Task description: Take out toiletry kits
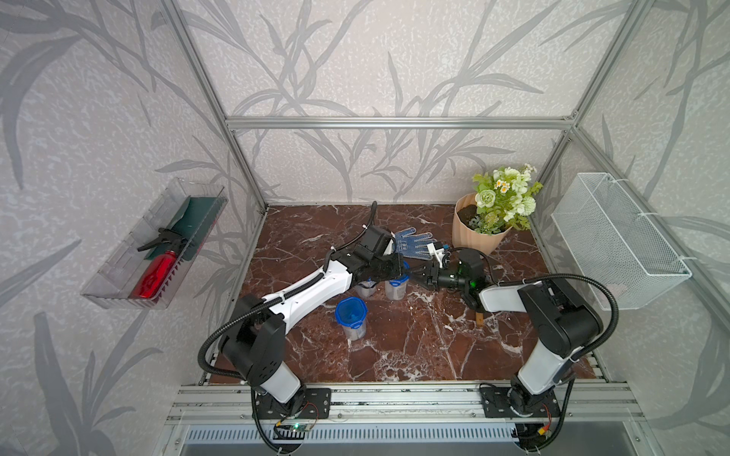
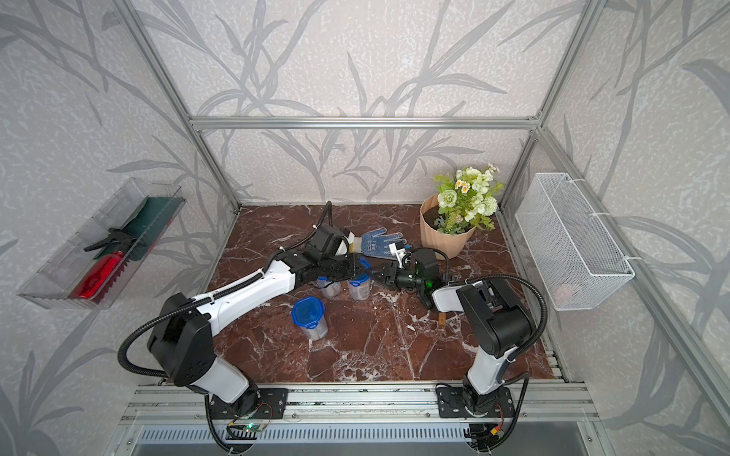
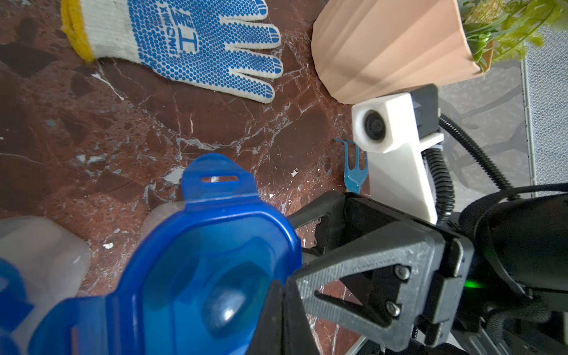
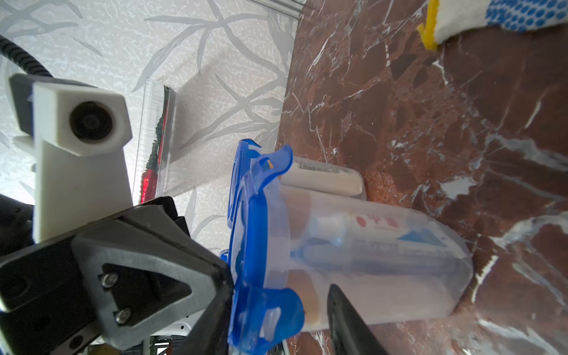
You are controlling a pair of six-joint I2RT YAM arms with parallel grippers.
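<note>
Several clear containers with blue lids stand on the table. The middle container (image 1: 395,288) is between my grippers, its blue lid (image 3: 201,266) filling the lower left wrist view. Over that lid, my left gripper is shut, with nothing visible between its fingers. From the lid's other side comes my right gripper, its fingers apart around a blue lid tab (image 4: 266,316); no firm hold shows. Small items and a printed pack show through the container's clear wall (image 4: 378,236). A front container (image 1: 351,319) stands apart, and another container (image 1: 365,288) is partly under the left arm.
A blue-dotted glove (image 3: 195,41) lies behind the containers. The flowerpot (image 3: 390,47) stands at back right, with a small blue fork (image 3: 355,171) near it. Wall baskets hang left (image 1: 114,292) and right (image 1: 623,235). The front right tabletop is fairly clear.
</note>
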